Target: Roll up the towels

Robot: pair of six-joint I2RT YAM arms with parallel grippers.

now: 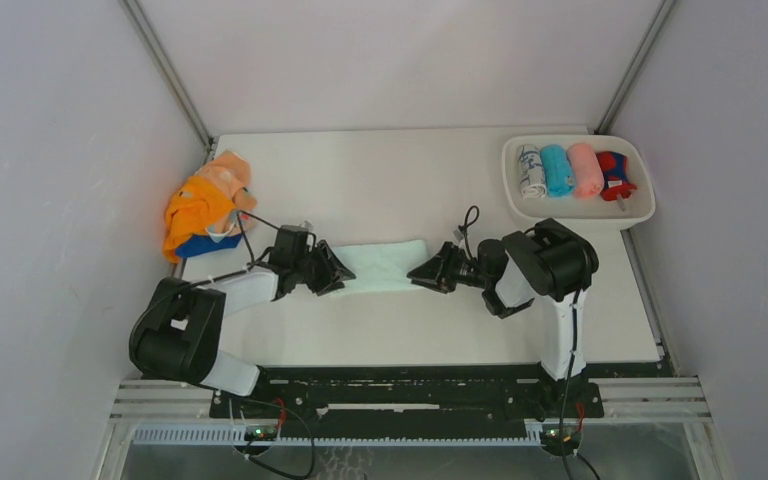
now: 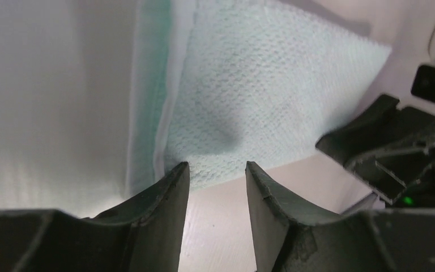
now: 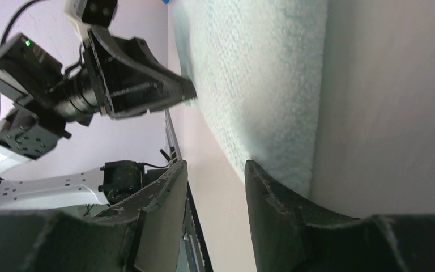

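A pale mint towel, folded into a flat strip, lies across the middle of the table. My left gripper is at its left end and my right gripper at its right end. In the left wrist view the fingers stand apart, with the near corner of the towel just beyond the tips. Seen from the right wrist, those fingers are also apart, and the towel lies just past them. I cannot tell whether any fingertip touches the cloth.
Several rolled towels sit side by side in a white bin at the back right. A heap of orange and blue cloths lies at the left edge. The table is clear behind and in front of the towel.
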